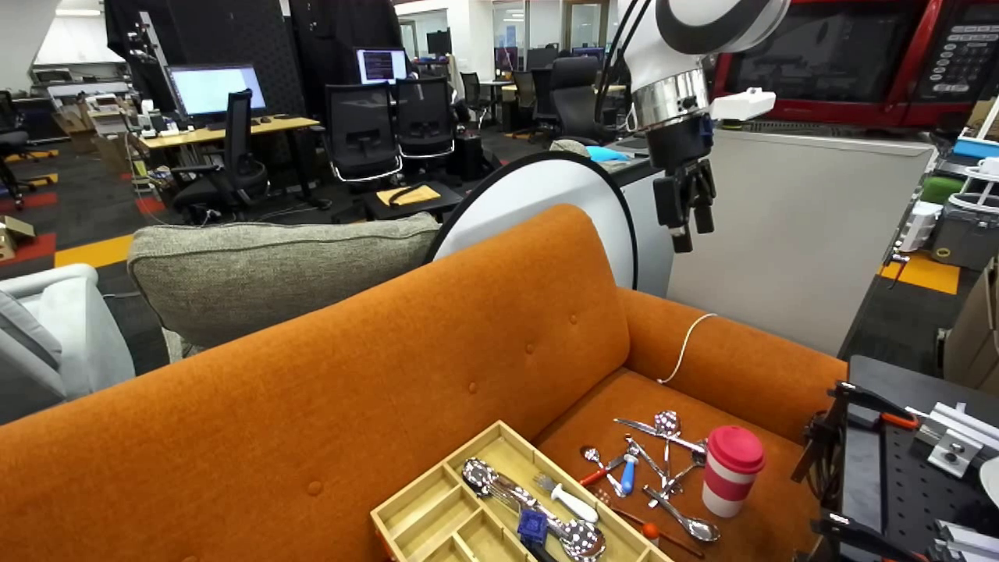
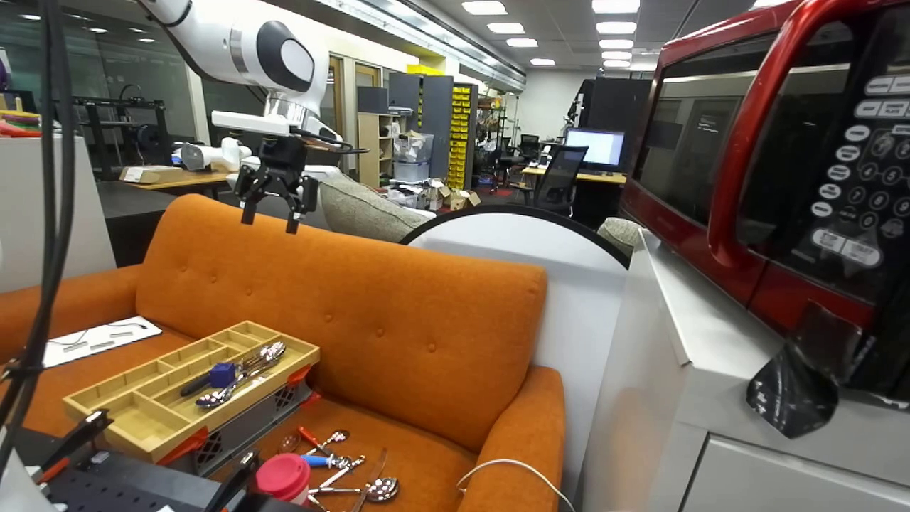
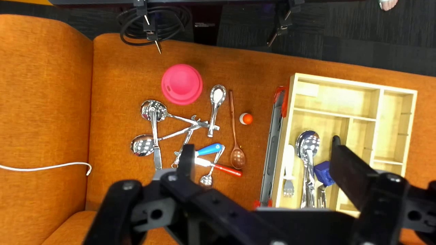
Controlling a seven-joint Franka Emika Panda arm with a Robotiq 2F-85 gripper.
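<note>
My gripper hangs open high above the orange sofa, with nothing between its fingers. In the wrist view its fingers spread wide at the lower part of the picture, over the seat and the tray. A wooden compartment tray holds metal spoons, a white-handled fork and a blue block. Loose on the seat lie a ladle, a slotted spoon, a metal spoon, a wooden spoon, a blue-handled utensil and a red-handled one. Some of these overlap.
A cup with a pink lid stands upright on the seat. Near the wooden spoon is a small orange-and-white object. A white cable crosses the armrest. The sofa back rises behind the tray.
</note>
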